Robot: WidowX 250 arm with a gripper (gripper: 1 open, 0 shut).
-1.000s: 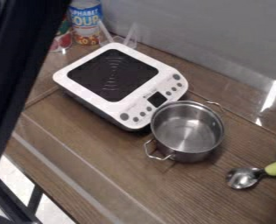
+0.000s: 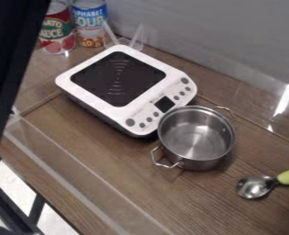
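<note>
A white portable induction cooktop [image 2: 126, 90] with a black plate and buttons sits on the wooden counter. A steel pot [image 2: 195, 138] with two wire handles stands at its front right corner, empty inside. A spoon with a green handle [image 2: 285, 177] lies at the lower right, its steel bowl toward the left. No gripper fingers can be made out; a dark shape runs along the left edge.
A tomato sauce can [image 2: 56, 29] and an alphabet soup can [image 2: 90, 20] stand at the back left. A clear panel bounds the back. The wooden counter [image 2: 122, 184] is otherwise bare at the front.
The dark shape at the left has shifted leftward, uncovering more of the tomato sauce can. The dark shape at the right edge shows less. The cooktop, pot and spoon are unchanged.
</note>
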